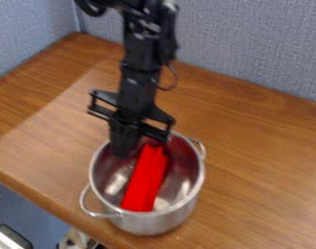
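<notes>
A steel pot point(173, 214) with side handles stands near the front edge of the wooden table. A long red object point(145, 182) lies inside it, lengthwise from front to back. The black gripper point(122, 141) is over the back left of the pot, its lower end at or inside the rim and blurred. Whether anything is between its fingers is hidden or too unclear to tell.
The wooden table point(251, 165) is clear to the right, left and behind the pot. A grey padded wall point(251, 49) runs along the back. Dark items lie below the table's front left edge.
</notes>
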